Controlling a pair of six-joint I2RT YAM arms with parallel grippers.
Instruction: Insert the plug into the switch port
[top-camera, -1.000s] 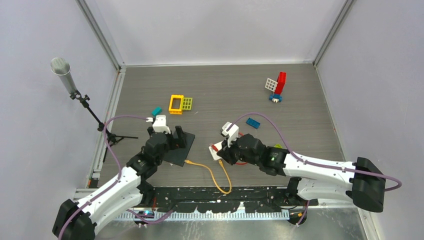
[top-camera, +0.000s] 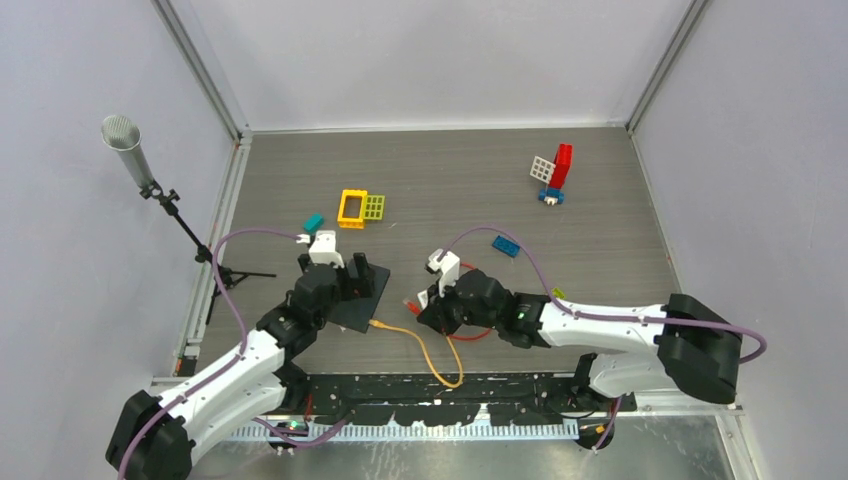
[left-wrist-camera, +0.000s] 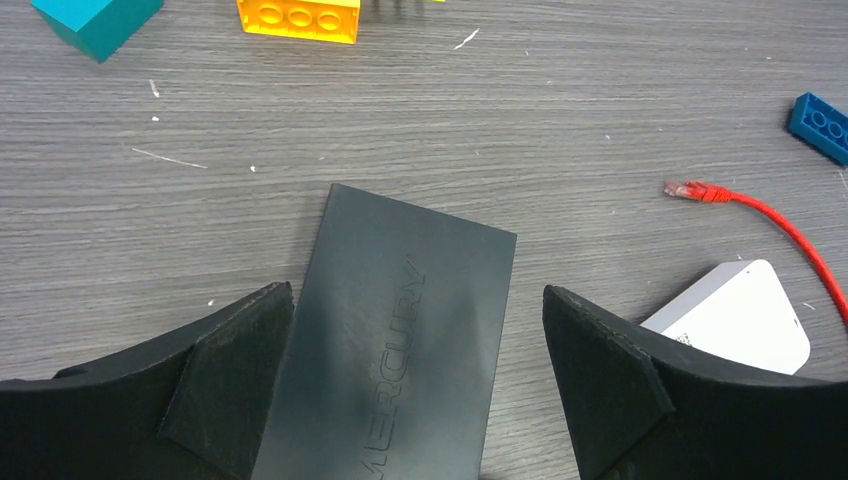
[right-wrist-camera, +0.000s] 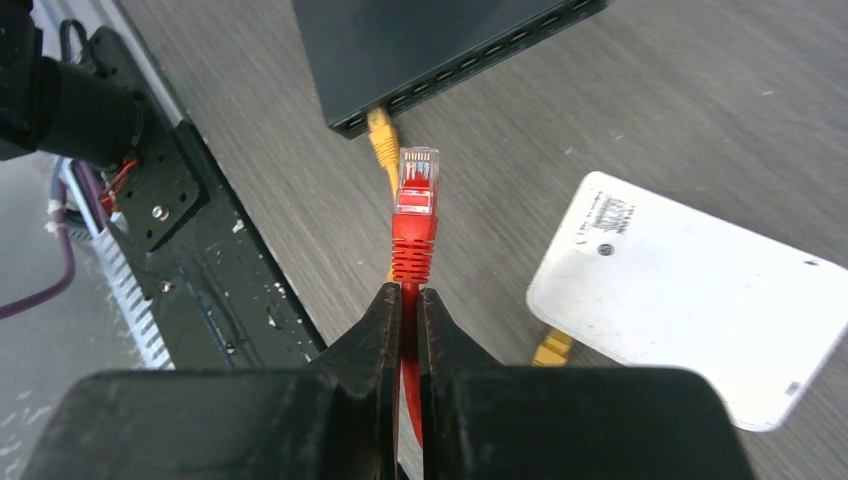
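Observation:
Held in my right gripper is the cable of a red plug (right-wrist-camera: 413, 225); the fingers are shut just behind its boot, with the clear tip pointing toward the switch. The black switch (right-wrist-camera: 440, 45) shows a row of ports along its edge in the right wrist view, a yellow plug (right-wrist-camera: 383, 138) sitting in the port near one end. A gap separates the red plug from the switch. My left gripper stands open above the switch, whose top (left-wrist-camera: 400, 330) reads MERCURY, with nothing between its fingers.
A white box (right-wrist-camera: 690, 295) lies beside the switch with the yellow cable's other end (right-wrist-camera: 553, 348) at it. Teal (top-camera: 313, 223), yellow (top-camera: 352, 208) and blue (top-camera: 506, 245) blocks lie farther back. A microphone stand (top-camera: 170, 205) rises at left.
My right gripper has moved left and slightly toward the front with the red plug, nearer the switch. The left arm has stayed almost still.

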